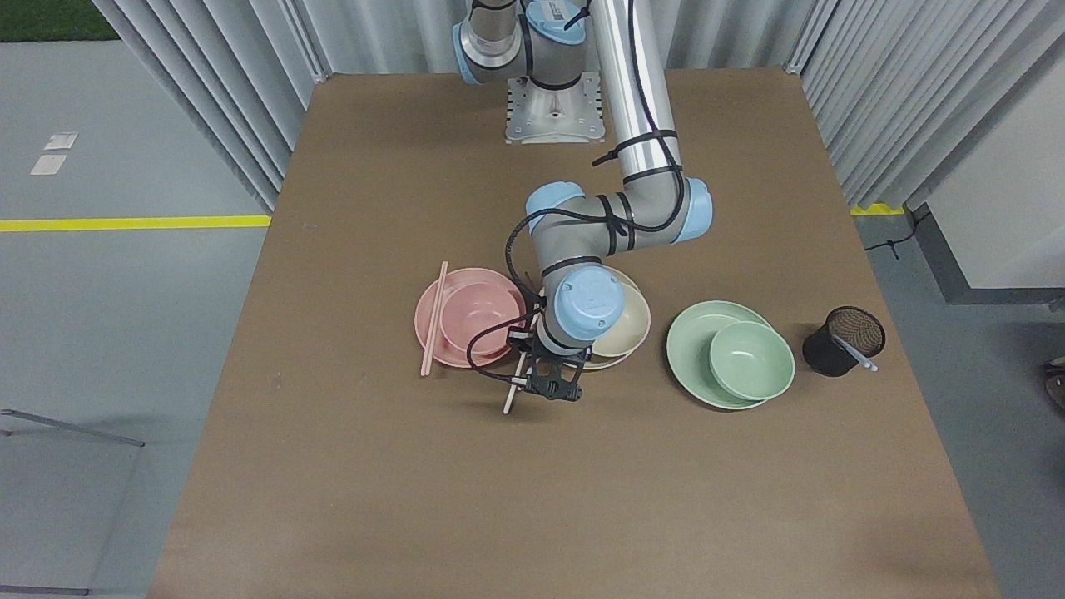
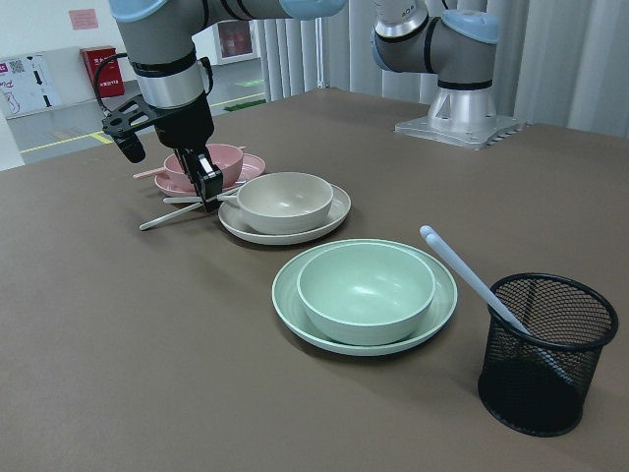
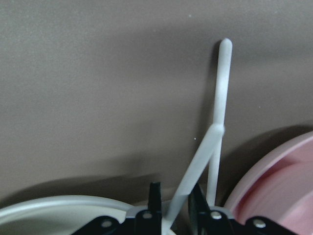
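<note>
My gripper hangs low over the table between the pink bowl (image 1: 477, 314) on its pink plate and the cream bowl (image 2: 284, 206) on its cream plate (image 2: 336, 214). Two white chopsticks (image 3: 222, 78) are at the gripper, one lying long on the table, the other (image 3: 198, 164) angled between or across the black fingers; whether the fingers grip it I cannot tell. A pair of pink chopsticks (image 1: 434, 319) rests on the pink plate's left side.
To the right, a green bowl (image 1: 750, 359) sits on a green plate (image 1: 689, 349), beside a black mesh cup (image 2: 536, 393) holding pale blue chopsticks (image 2: 462, 265). The front of the brown table (image 1: 559, 509) is clear.
</note>
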